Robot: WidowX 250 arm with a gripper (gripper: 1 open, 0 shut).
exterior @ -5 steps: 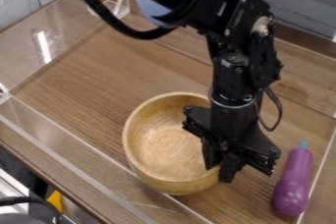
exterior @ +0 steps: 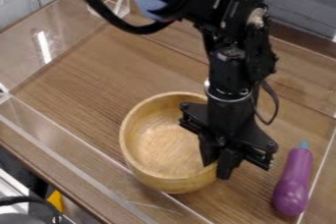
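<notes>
A wide, shallow tan bowl (exterior: 157,138) sits on the wooden table. My black gripper (exterior: 218,161) reaches down from the top of the view onto the bowl's right side and is shut on its rim. The fingertips partly hide that part of the rim. A purple elongated object (exterior: 293,184) lies to the right of the bowl, apart from it.
The wooden table (exterior: 79,81) is clear to the left and behind the bowl. A raised edge runs along the back right, and clear strips cross the front left. Cables show at the lower left corner.
The gripper and the bowl have shifted very slightly to the left. The purple object has not visibly moved.
</notes>
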